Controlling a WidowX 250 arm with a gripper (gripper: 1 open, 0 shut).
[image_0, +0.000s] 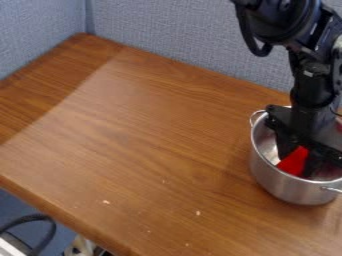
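A steel pot (278, 180) with side handles stands at the right of the table. My black gripper (299, 148) reaches down inside it, over a red object (291, 162) in the pot. The gripper's tips are dark and largely hidden by the pot and the object, so whether it grips the red object is unclear.
The wooden table (134, 130) is clear across the middle and left. Grey padded walls (174, 30) border the back and left. A black cable (34, 225) lies off the table's lower left edge.
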